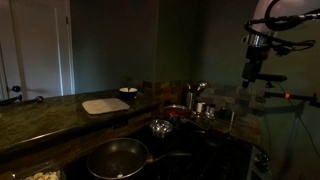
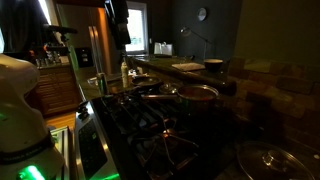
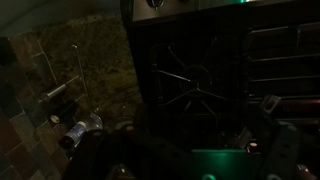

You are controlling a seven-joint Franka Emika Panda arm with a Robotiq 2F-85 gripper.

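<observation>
In exterior view 1 my gripper [image 1: 248, 83] hangs high at the right, well above the stove and touching nothing. The wrist view looks down over dark stove grates [image 3: 190, 85]; the gripper's parts along its bottom edge are too dark to show how the fingers stand. A black frying pan [image 1: 118, 160] with a small light bit in it sits on the stove's near side. Behind it are a shiny metal bowl [image 1: 160, 128] and a red pot [image 1: 177, 112].
On the raised counter lie a pale cutting board [image 1: 105, 105] and a small dark bowl [image 1: 128, 92]. Utensils [image 1: 200, 88] stand in the far corner. A glass lid [image 2: 272, 162] rests near the stove. Open air surrounds the gripper.
</observation>
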